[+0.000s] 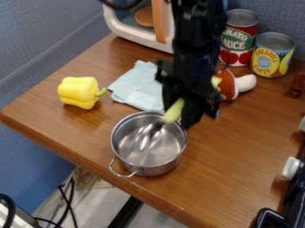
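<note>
My dark gripper (186,98) is over the back rim of a steel pot (145,158), shut on a spoon with a pale yellow-green handle (173,110). The spoon's metal head reaches down into the pot; its exact contact with the pot cannot be told. The fingertips are partly hidden against the dark arm.
A yellow pepper (78,92) and light cloth (137,85) lie left. Behind stand tomato and yellow cans (272,59), a white toy appliance and a red-and-white object (244,83). A black appliance sits at the right edge; the front-right table is clear.
</note>
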